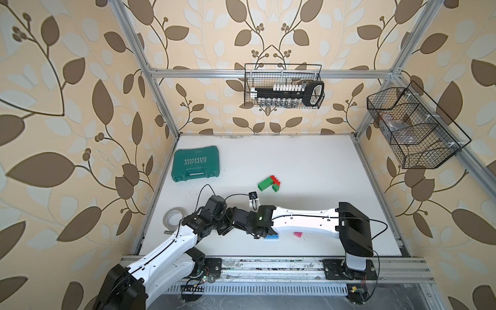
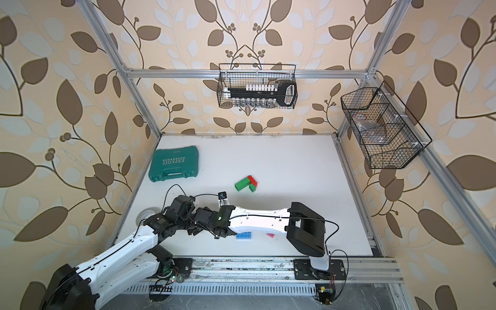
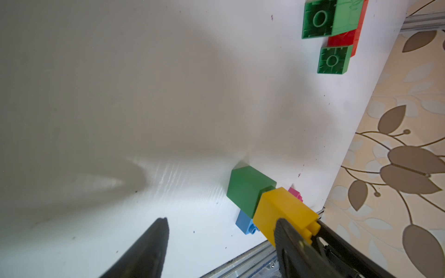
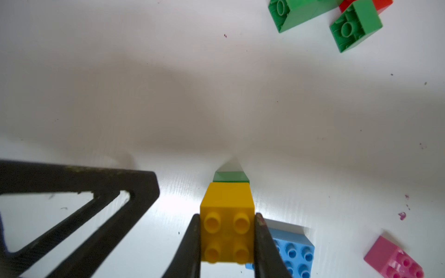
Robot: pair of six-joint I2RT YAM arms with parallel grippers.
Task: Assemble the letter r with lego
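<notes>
My right gripper is shut on a yellow brick (image 4: 227,199), a green brick (image 4: 230,177) joined at its far end. In the left wrist view the green brick (image 3: 248,185) and yellow brick (image 3: 280,208) appear just beyond the fingertips of my left gripper, which stands open. A group of green (image 1: 267,183) and red (image 1: 274,179) bricks lies mid-table. A blue brick (image 4: 292,250) and a pink brick (image 4: 389,257) lie near the front edge. Both grippers are largely hidden by the arms in the top views.
A green case (image 1: 195,162) lies at the back left, a tape roll (image 1: 173,218) at the left front. Wire baskets (image 1: 284,85) hang on the back and right walls. The back right and right of the table are clear.
</notes>
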